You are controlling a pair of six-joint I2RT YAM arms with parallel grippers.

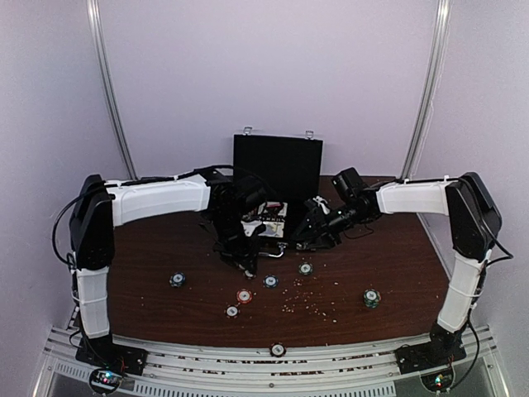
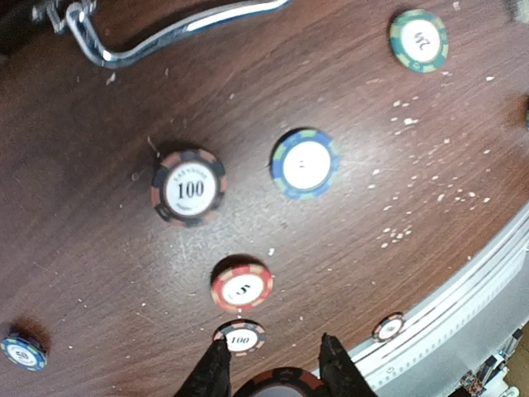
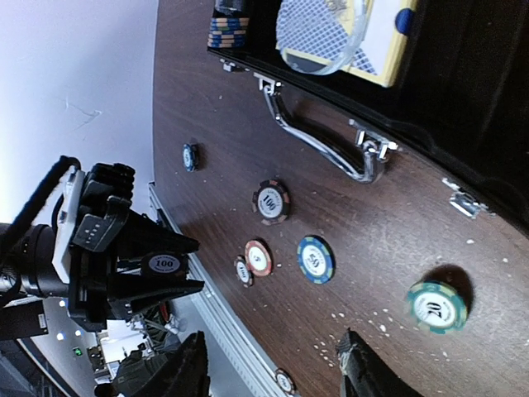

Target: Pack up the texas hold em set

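My left gripper is shut on a brown-and-black 100 chip (image 3: 164, 263), held clear of the table. My right gripper stands open and empty, just in front of the case in the top view. Under it lies a green chip (image 3: 436, 307). A blue chip (image 2: 306, 164), another 100 chip (image 2: 189, 189), a red chip (image 2: 242, 287) and a smaller-looking 100 chip (image 2: 240, 337) are spread across the table. The black case (image 1: 278, 165) stands open at the back, with cards (image 3: 388, 45) and stacked chips (image 3: 227, 31) inside.
The case's metal handle (image 3: 318, 139) juts toward the front. A green stack (image 1: 371, 298) stands at the right, a blue-black chip (image 1: 177, 279) at the left. One chip (image 1: 278, 350) rests on the front rail. White crumbs litter the middle.
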